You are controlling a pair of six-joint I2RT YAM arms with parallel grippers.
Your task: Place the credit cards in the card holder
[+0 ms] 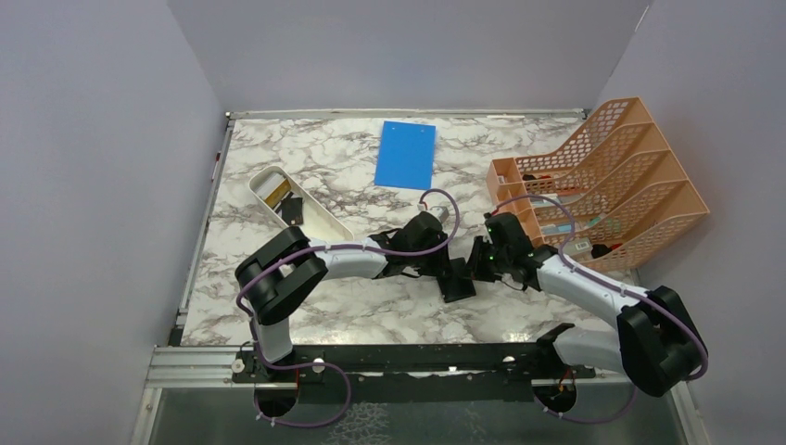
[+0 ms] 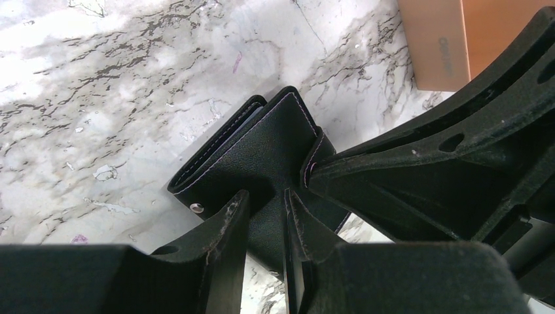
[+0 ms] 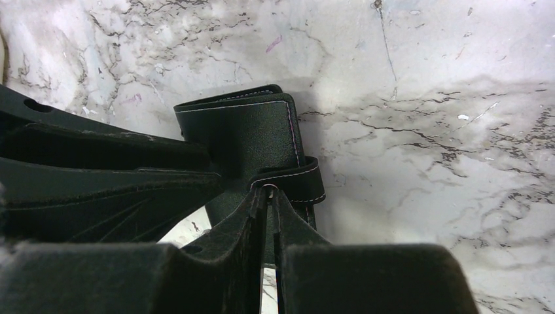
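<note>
The black card holder (image 1: 458, 288) lies closed on the marble table, and its strap (image 3: 288, 182) is folded over one edge onto the face. My right gripper stands slightly open over the strap's end, where a small metal snap shows between the fingertips. Whether they touch the strap, I cannot tell. Over the holder's opposite side, my left gripper is partly open with nothing between its fingers. Layered edges show at one end of the holder (image 2: 262, 140). Yellow and whitish cards (image 1: 276, 192) appear in the white tray (image 1: 329, 222).
Beside the cards in the tray is a dark flat item (image 1: 292, 211). A blue sheet (image 1: 405, 154) lies at the back. To the right stands an orange divided rack (image 1: 640, 176) holding small items. Both arms crowd the holder; the table's front left is clear.
</note>
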